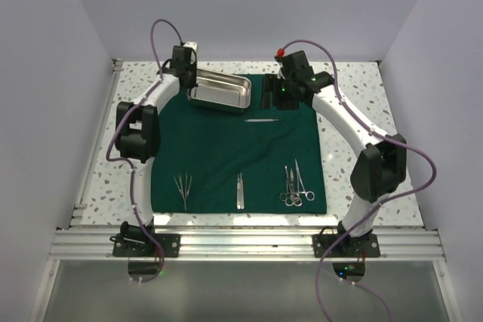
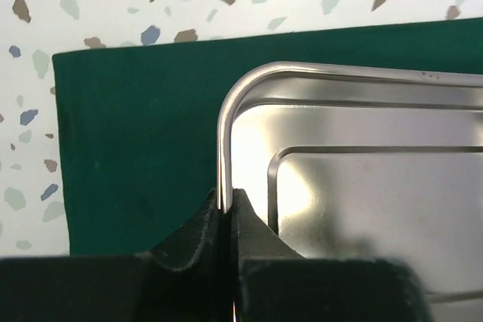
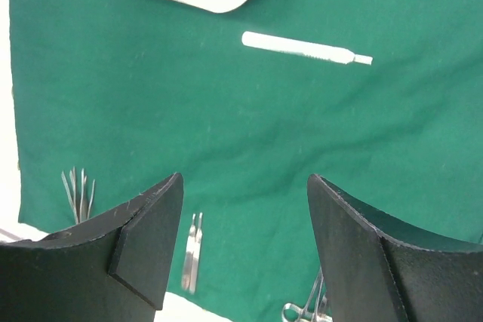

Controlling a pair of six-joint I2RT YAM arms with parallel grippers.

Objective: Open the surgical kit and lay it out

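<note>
My left gripper is shut on the rim of a shiny metal tray (image 1: 220, 90), near its left corner. In the top view the tray is tilted, its left end raised, empty inside, over the back left of the green cloth (image 1: 211, 141). Whether it touches the cloth I cannot tell. My right gripper hangs over the cloth, right of the tray, its fingers apart and nothing between them. Below it a thin white scalpel-like tool (image 3: 306, 48) lies alone. Toward the front are fanned thin tools (image 1: 183, 188), two slim straight tools (image 1: 240, 191) and several ring-handled scissors or clamps (image 1: 293, 186).
Speckled white tabletop (image 1: 362, 103) borders the cloth, with a metal rail (image 1: 245, 239) along the front. The middle of the cloth is clear. Purple cables (image 1: 434, 167) loop beside both arms.
</note>
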